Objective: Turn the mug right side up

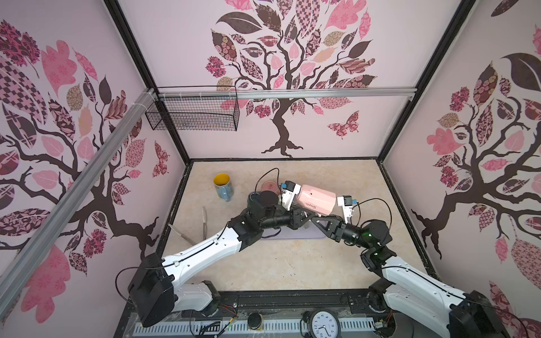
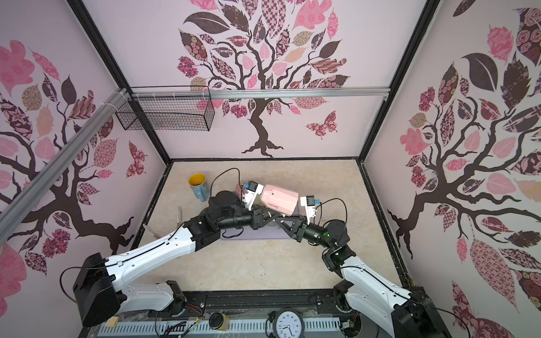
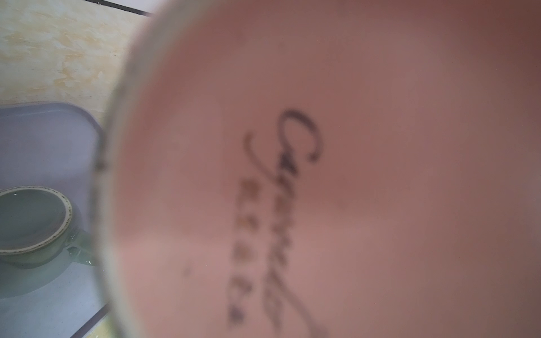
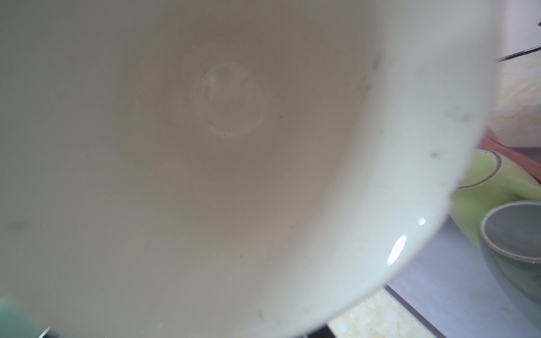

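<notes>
The pink mug (image 1: 316,199) is in the air above the tray, lying on its side and slightly tilted. Its base faces left and its mouth faces right. My left gripper (image 1: 304,215) is shut on it at the left, and my right gripper (image 1: 322,223) is shut on it from the right; the exact contact points are hidden. Dark handwriting covers the mug's pink base (image 3: 349,169), which fills most of the left wrist view. The white inside of the mug (image 4: 225,169) takes up most of the right wrist view, where no fingertips can be made out.
Below lies a lavender tray (image 3: 45,135) with an upside-down grey-green mug (image 3: 33,219) and a light green mug (image 4: 479,202). A blue mug (image 1: 223,188) with a yellow inside stands at the back left. The front table area is clear.
</notes>
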